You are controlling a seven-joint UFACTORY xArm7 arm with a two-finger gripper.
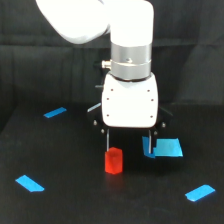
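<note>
A small red block [114, 161] rests on the dark table in the camera view, just below and in front of the finger on the image's left. My gripper [129, 146] hangs above the table with its two thin dark fingers spread wide, so it is open. Nothing shows between the fingers. Whether the left finger touches the red block cannot be told from this angle.
A light blue patch [168, 147] lies on the table behind the right finger. Blue strips mark the table at back left [55, 112], front left [29, 184] and front right [200, 193]. Dark, bare table surrounds the block.
</note>
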